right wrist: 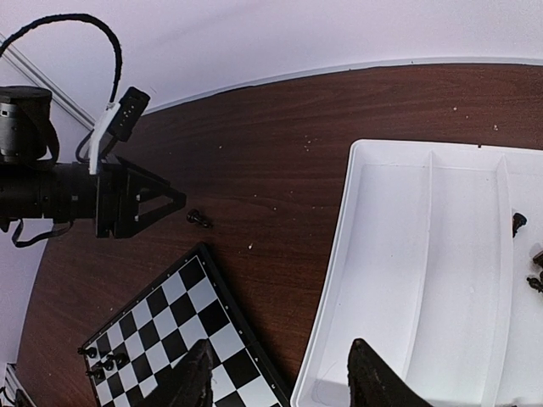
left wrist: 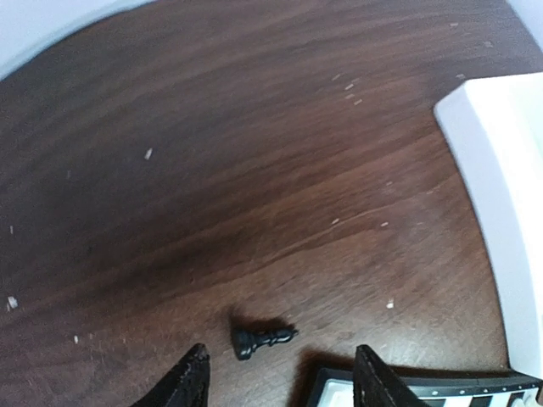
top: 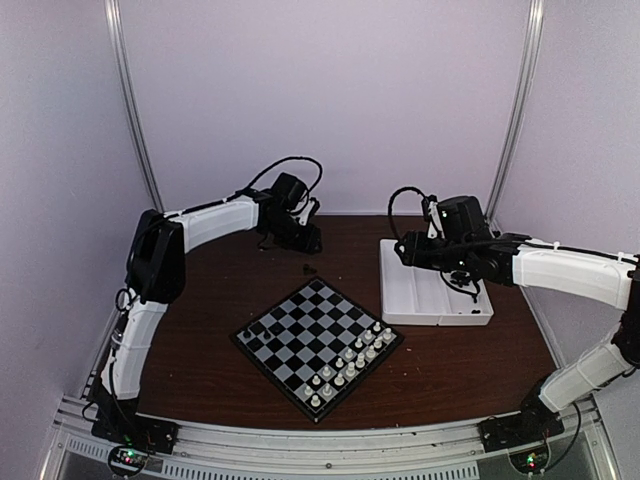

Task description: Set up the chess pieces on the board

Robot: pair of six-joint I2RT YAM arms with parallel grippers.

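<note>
The chessboard (top: 300, 335) holds white pieces (top: 350, 365) along its front right side and a few black pieces (top: 262, 333) at the left. A lone black piece (left wrist: 259, 339) lies on its side on the wood beyond the board's back corner. Above it my left gripper stands open, empty between its fingers. My right gripper is open and empty over the white tray's left edge, with several black pieces (right wrist: 518, 224) visible in the tray's right part.
The white tray (top: 435, 316) stands right of the board. Bare table (top: 200, 370) lies left of the board and behind it. Pale walls close in the back and sides.
</note>
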